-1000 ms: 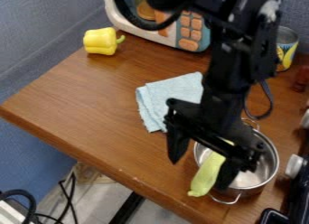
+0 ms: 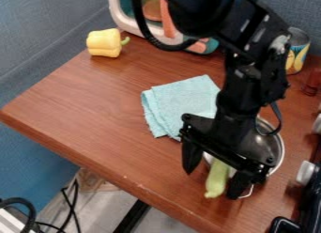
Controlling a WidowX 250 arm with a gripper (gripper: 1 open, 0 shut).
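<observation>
The black gripper (image 2: 220, 160) hangs low over a steel pot (image 2: 266, 143) at the right edge of the wooden table, its fingers around the top of a pale yellow-green object (image 2: 217, 183), perhaps a vegetable, that leans at the pot's near side. Whether the fingers are closed on it I cannot tell. The arm covers much of the pot.
A folded light-blue cloth (image 2: 175, 100) lies left of the pot. A yellow pepper (image 2: 105, 43) sits at the back left. A toy appliance (image 2: 120, 4) and a can (image 2: 295, 54) stand at the back. The table's left is clear.
The arm has shifted slightly, and the gripper now covers more of the pot and the upper part of the yellow-green object.
</observation>
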